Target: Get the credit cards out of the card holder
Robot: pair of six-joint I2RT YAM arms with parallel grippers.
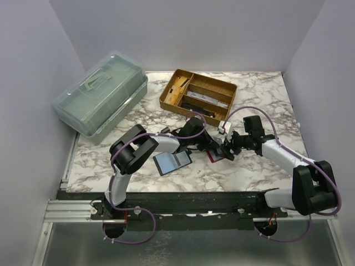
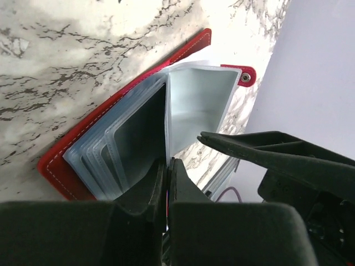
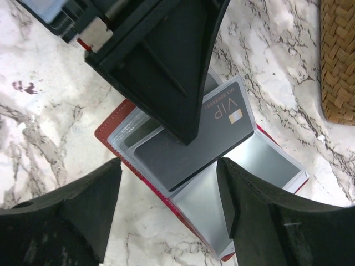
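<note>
The red card holder [image 2: 66, 160] lies on the marble table, its clear sleeves [image 2: 194, 105] fanned open. In the right wrist view a dark VIP card [image 3: 194, 138] lies among the sleeves. My left gripper is shut at the edge of an upright sleeve; whether anything thin is between its fingertips is unclear. In the top view my left gripper [image 1: 206, 145] is over the holder. My right gripper stands open around the near part of the card and sleeves, nothing visibly held.
A woven basket [image 1: 222, 88] with compartments stands at the back. A blue card wallet [image 1: 165, 163] lies left of the holder. A large clear box [image 1: 102, 88] sits at the back left. The table's front right is clear.
</note>
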